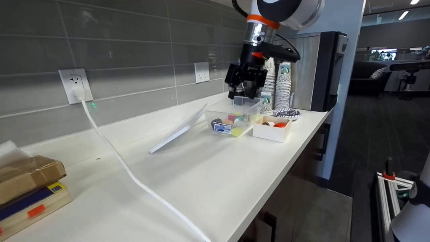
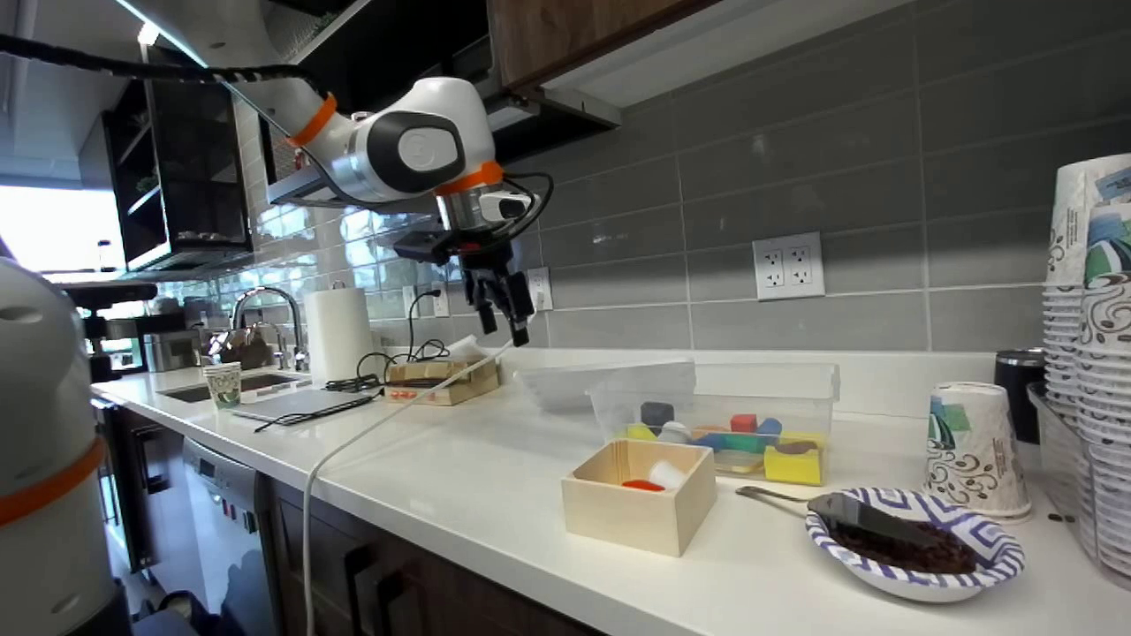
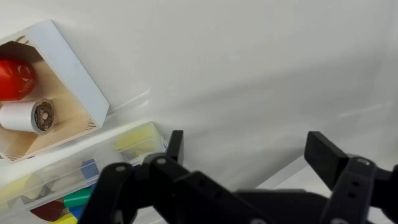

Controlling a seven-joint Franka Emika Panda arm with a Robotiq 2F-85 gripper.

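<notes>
My gripper hangs above the counter near the clear plastic bin, its fingers open and nothing between them. In the wrist view the fingers stand wide apart over bare white counter. Colored blocks and pieces, such as a yellow piece and a red block, lie in the bin. In front of the bin stands a small wooden box. It contains a red object and a white cylinder with a brown patterned end. The bin's lower part is hidden behind my gripper in the wrist view.
A white lid-like panel leans by the wall beside the bin. A patterned bowl with a utensil, a paper cup and cup stacks stand beyond. A white cable crosses the counter; its middle stretch is clear.
</notes>
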